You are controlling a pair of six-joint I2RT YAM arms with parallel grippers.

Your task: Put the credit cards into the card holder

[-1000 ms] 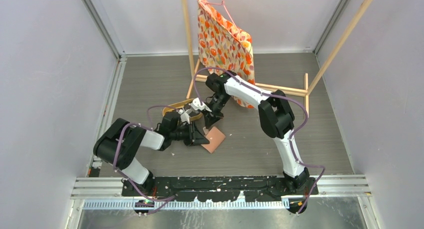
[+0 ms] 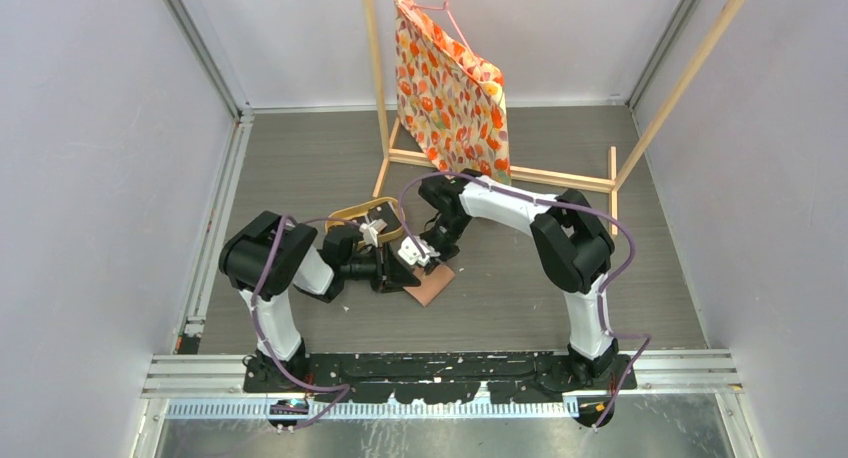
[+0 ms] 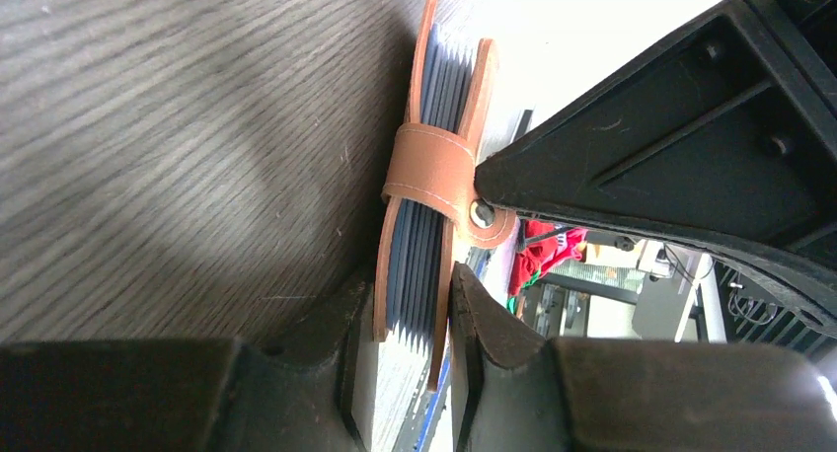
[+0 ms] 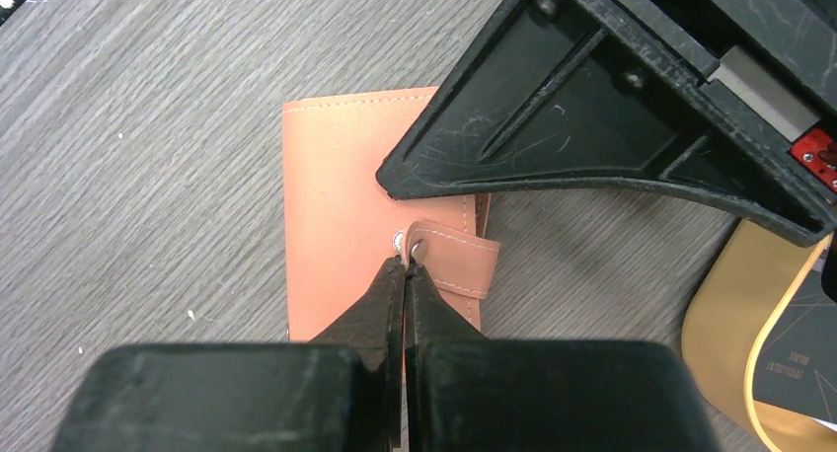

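The tan leather card holder (image 4: 345,195) is held just above the grey floor by my left gripper. In the left wrist view it (image 3: 426,176) appears edge-on, a stack of dark sleeves between its covers, a strap with snap around them. My left gripper is shut on the holder's near end. My right gripper is shut, its fingertips at the strap's tab and snap; whether it grips the tab is unclear. The other gripper's black finger is close over the holder in each wrist view.
A yellow tray (image 2: 337,214) with dark cards (image 4: 799,353) sits behind the left gripper. An orange patterned fabric (image 2: 445,88) hangs on a wooden frame at the back. The floor at the right is clear.
My right gripper has come forward and down onto the holder. The left arm's upper links have shifted, while its gripper stays at the holder.
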